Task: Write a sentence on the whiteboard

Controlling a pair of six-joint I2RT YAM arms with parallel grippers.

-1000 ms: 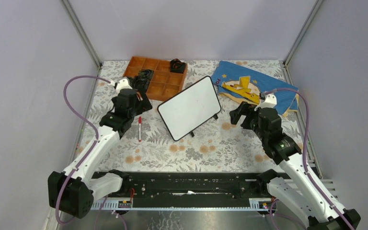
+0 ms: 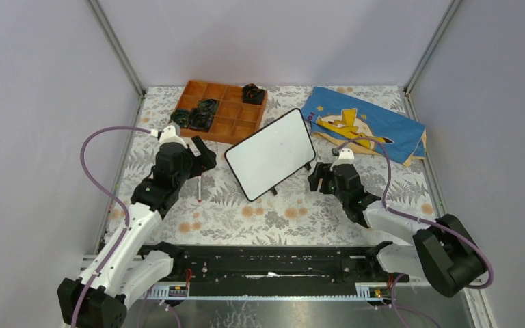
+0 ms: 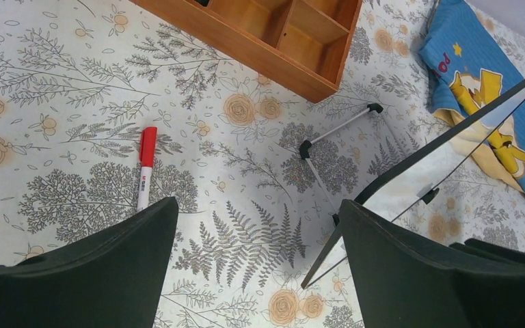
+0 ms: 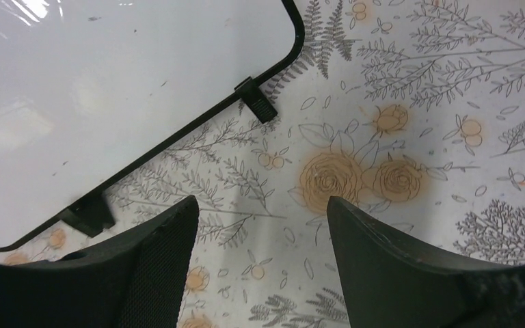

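Note:
The whiteboard (image 2: 270, 154) leans on its stand in the middle of the table, and its face looks blank from above. To its left a red-capped marker (image 2: 199, 191) lies on the cloth; in the left wrist view the marker (image 3: 146, 167) is partly covered by a finger. My left gripper (image 2: 206, 154) hovers over that area, open and empty. Near the board's lower right side, my right gripper (image 2: 316, 179) is part open with bare space between its fingers. Its wrist view shows the board's lower edge and a black foot (image 4: 256, 100) ahead of the fingertips.
A wooden compartment box (image 2: 229, 121) holding dark items stands behind, left of the board. A blue cloth with a yellow figure (image 2: 376, 123) lies at the back right. The front strip of the flowered tabletop (image 2: 266, 225) is clear.
My right arm has moved left and lower toward the whiteboard, its fingers drawing closer together. The left gripper shifted a little left and toward the front, covering more of the marker from above.

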